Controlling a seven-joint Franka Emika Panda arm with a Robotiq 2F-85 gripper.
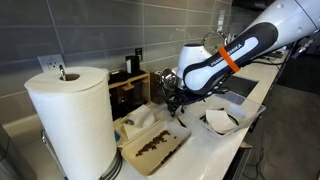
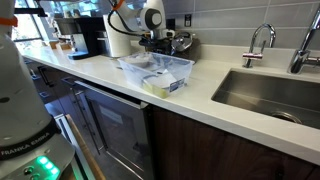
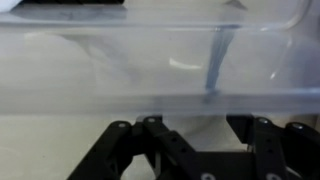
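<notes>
In the first exterior view my gripper hangs low over the counter, between a shallow tray of dark bits and a clear plastic bin. The wrist view shows the gripper with its two dark fingertips apart and no object visible between them. Just ahead of them, the clear bin's wall crosses the picture, blurred. A white item lies inside the bin. Whether the fingers touch the bin cannot be told.
A paper towel roll stands at the left. Behind the tray are a wooden box and a small container. The second exterior view shows a sink, with bare counter between it and the bin.
</notes>
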